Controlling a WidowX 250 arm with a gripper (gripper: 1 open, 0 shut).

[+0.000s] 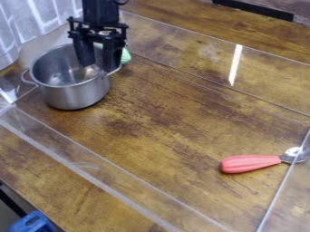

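Observation:
My black gripper (98, 50) is at the top left, pointing down, with its fingers low over the back and right part of a steel pot (72, 92). Whether it is open or shut, or holds anything, is hard to tell. A pale green object (123, 55) lies behind the pot, partly hidden by the gripper.
A red-handled utensil (252, 163) lies on the wooden table (169, 127) at the lower right. A blue object (33, 223) sits at the bottom left corner. The middle of the table is clear. Clear panels border the left side.

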